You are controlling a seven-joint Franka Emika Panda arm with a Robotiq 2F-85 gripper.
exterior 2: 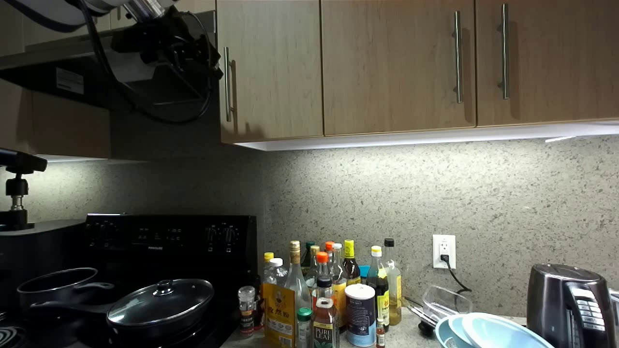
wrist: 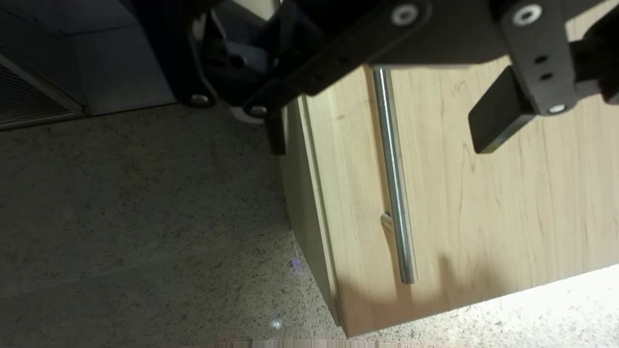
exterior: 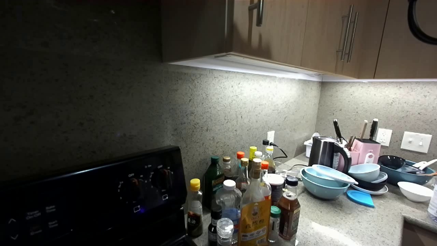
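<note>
In the wrist view my gripper is open, its two dark fingers wide apart. The steel bar handle (wrist: 397, 191) of a light wood cabinet door (wrist: 499, 214) appears between them in the picture, with nothing gripped. How far the fingers stand from the handle is hard to judge. From the second exterior view, the dark gripper (exterior 2: 215, 63) is at the upper left, beside the same door (exterior 2: 272, 69) and close to its handle (exterior 2: 227, 84). The door is closed. In the first exterior view only the handle's lower end (exterior: 259, 14) shows.
A range hood (exterior 2: 69, 64) adjoins the cabinet on the left. Below are the stove with a lidded pan (exterior 2: 162, 307), several bottles (exterior 2: 296, 278), a kettle (exterior 2: 571, 304) and stacked bowls (exterior: 323, 186). The wall between counter and cabinets is clear.
</note>
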